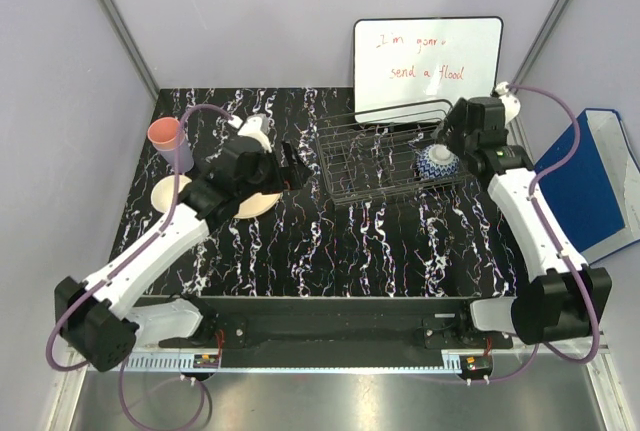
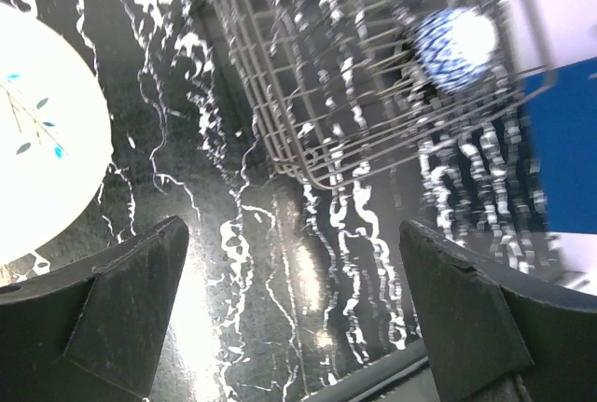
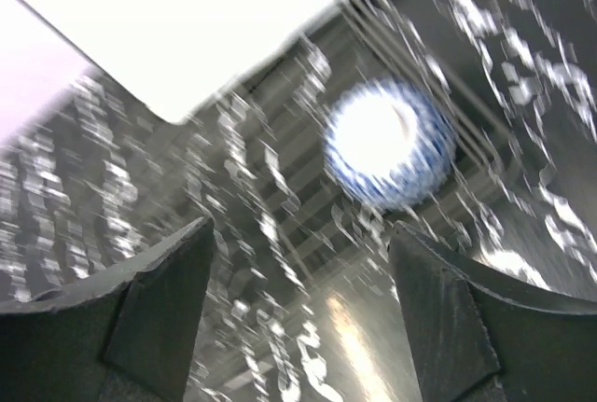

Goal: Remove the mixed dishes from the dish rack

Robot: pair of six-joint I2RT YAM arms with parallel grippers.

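The wire dish rack [image 1: 350, 191] holds one blue-patterned white bowl [image 1: 437, 164] at its right end; the bowl [image 3: 392, 155] also shows in the right wrist view, between and beyond my right gripper's fingers. My right gripper [image 1: 455, 126] is above that end of the rack, its fingers apart with nothing seen between them. My left gripper [image 1: 292, 166] hangs open left of the rack, over a cream plate [image 1: 255, 206]; that plate [image 2: 47, 141] has a leaf pattern in the left wrist view. Another plate [image 1: 164, 194] and stacked cups [image 1: 168, 146] are at the far left.
A whiteboard [image 1: 427, 61] with red writing stands behind the rack, close against it. A blue board [image 1: 580, 181] leans at the right wall. The marble surface in front of the rack [image 1: 360, 261] is clear.
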